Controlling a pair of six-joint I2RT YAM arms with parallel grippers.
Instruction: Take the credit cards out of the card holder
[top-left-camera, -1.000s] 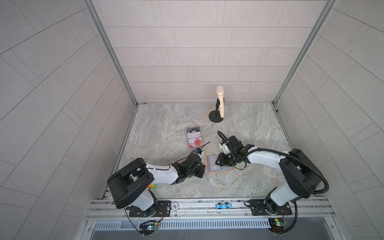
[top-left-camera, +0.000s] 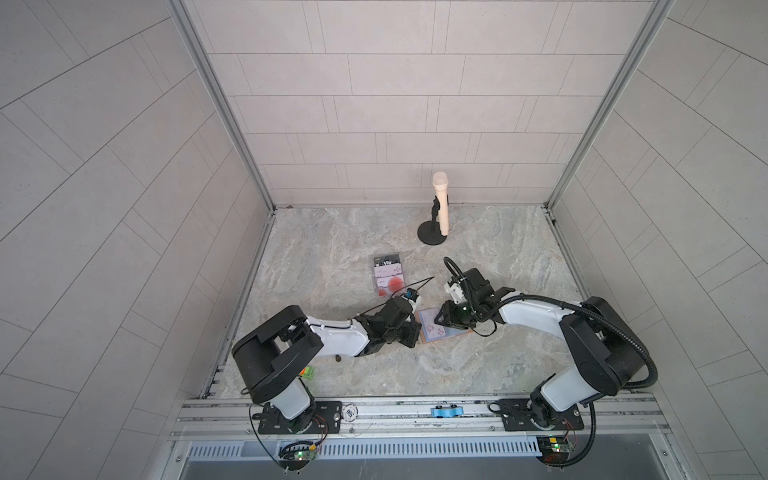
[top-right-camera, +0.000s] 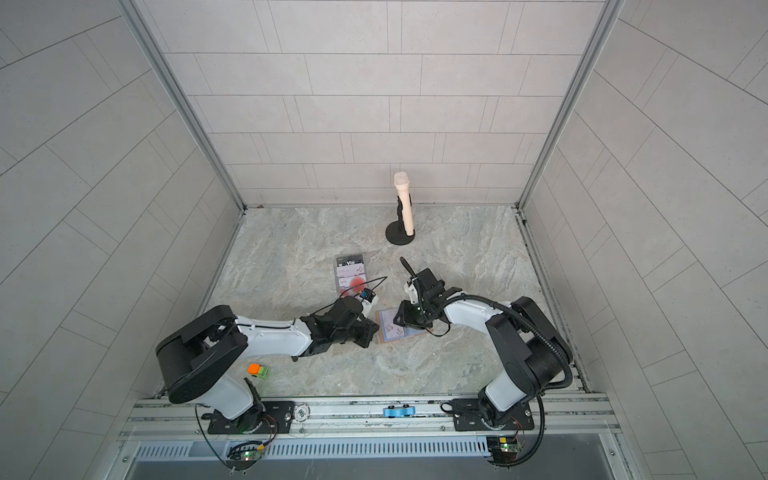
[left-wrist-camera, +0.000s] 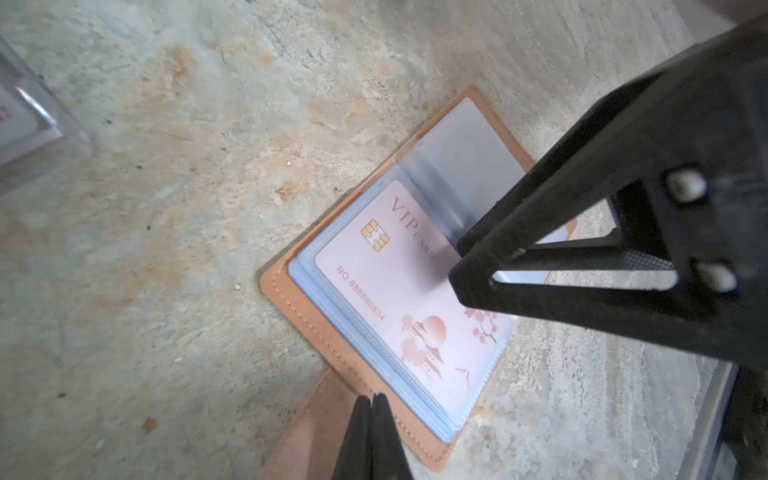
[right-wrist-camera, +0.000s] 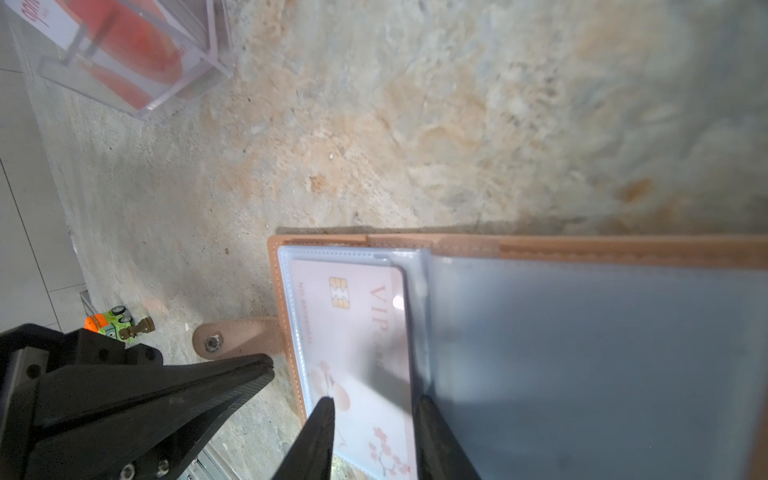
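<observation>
The open card holder (left-wrist-camera: 314, 336), tan with clear bluish sleeves, lies flat on the table. A pale pink VIP card (right-wrist-camera: 352, 312) sits in its left-hand sleeve in the right wrist view. The other half (right-wrist-camera: 576, 344) shows only a bluish sleeve. At the holder's outer edge, by its tan strap (left-wrist-camera: 316, 420), my left gripper is shut, with nothing showing between its fingers. My right gripper stands part open over the card, one finger above its face and the other near its inner edge. Whether the fingertips touch it I cannot tell.
A clear box (top-left-camera: 389, 276) holding cards lies behind the left gripper. Farther back stands a microphone-like object (top-left-camera: 441, 200) on a black base. A small orange and green toy (top-right-camera: 257, 370) is by the left arm. The table's right rear is clear.
The left gripper has moved right, up to the holder's edge. My right gripper has shifted slightly right. The holder has also slid a little to the right.
</observation>
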